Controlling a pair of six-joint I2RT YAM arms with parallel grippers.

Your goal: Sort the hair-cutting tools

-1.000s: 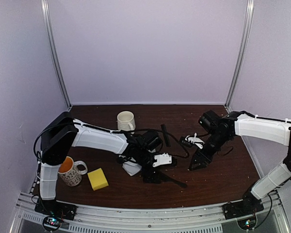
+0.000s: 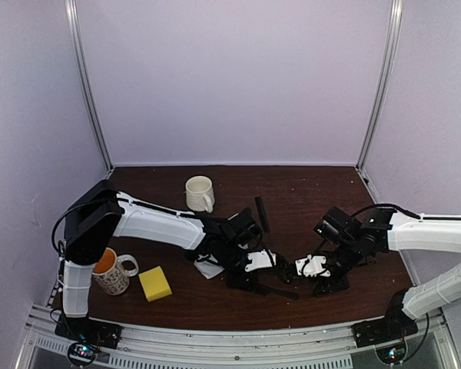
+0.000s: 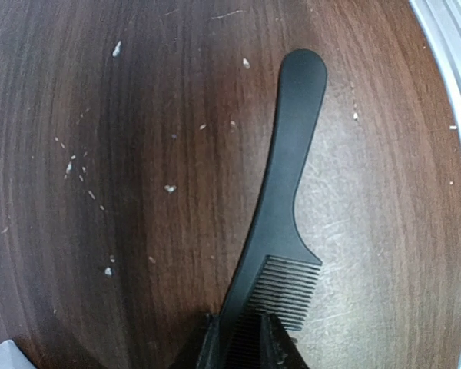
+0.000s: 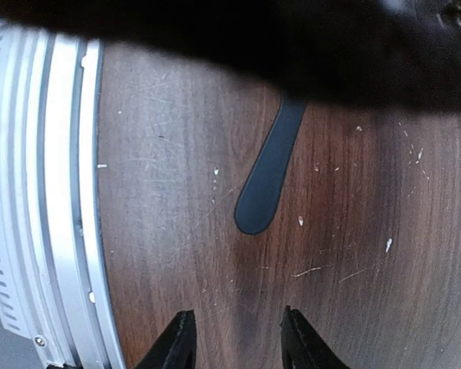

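Note:
A black handled comb lies on the table near its front edge; its handle (image 4: 261, 192) also shows in the right wrist view. My left gripper is down at the comb's toothed end, fingertips either side of its spine; whether it grips is unclear. My right gripper is part open above bare table beyond the handle's tip, nothing between its fingers. A second long black item (image 2: 261, 214) lies further back in the top view.
A white mug (image 2: 196, 192) stands at the back, a patterned mug (image 2: 111, 280) and yellow sponge (image 2: 155, 283) at the left. A white object (image 2: 209, 269) is partly under my left arm. The aluminium rail (image 2: 238, 338) borders the front.
My right arm has moved down toward the front and the comb. My left arm has shifted only slightly.

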